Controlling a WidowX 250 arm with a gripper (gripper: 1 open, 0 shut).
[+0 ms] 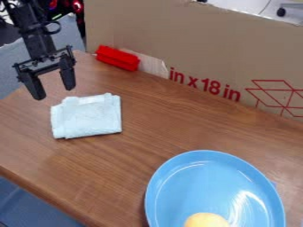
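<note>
My black gripper (52,83) is at the upper left of the camera view, open, with nothing seen between its fingers. It hovers above and a little behind a folded white cloth (87,117) lying on the wooden table (154,133). A blue plate (190,182) at the lower right holds a pale yellow round item (206,221), cut off by the frame's bottom edge.
A red object (116,58) lies at the back beside a large cardboard panel (207,53) along the table's rear. The table between cloth and plate is clear. The table's left edge drops to a blue-grey area at the lower left.
</note>
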